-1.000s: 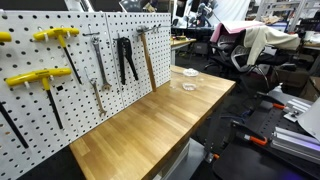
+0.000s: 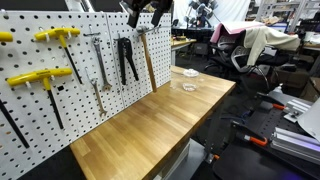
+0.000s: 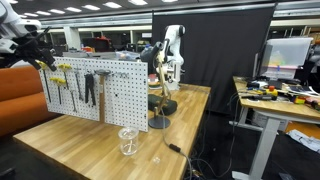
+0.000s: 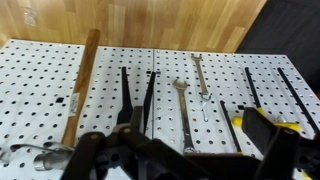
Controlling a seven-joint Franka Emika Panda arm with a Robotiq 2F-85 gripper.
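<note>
My gripper (image 2: 145,14) hangs at the top edge of exterior view 1, in front of the upper pegboard. Its dark fingers stand apart at the bottom of the wrist view, open, with no tool visibly held. On the white pegboard (image 2: 78,18) hang yellow T-handle keys (image 2: 40,76), two wrenches (image 2: 103,60), black-handled pliers (image 2: 127,58) and a wooden-handled hammer (image 2: 149,63). Seen from the wrist, the hammer handle (image 4: 82,85) is at left, the pliers (image 4: 126,95) left of centre and a wrench (image 4: 184,112) near the middle. My fingers cover part of the lower board.
A wooden table (image 2: 150,125) runs below the board, mostly bare. Clear dishes (image 2: 190,86) sit toward its far end; a clear container (image 3: 128,140) shows in exterior view 2. An orange sofa (image 3: 15,97) stands behind the board.
The hanging tools look unmoved.
</note>
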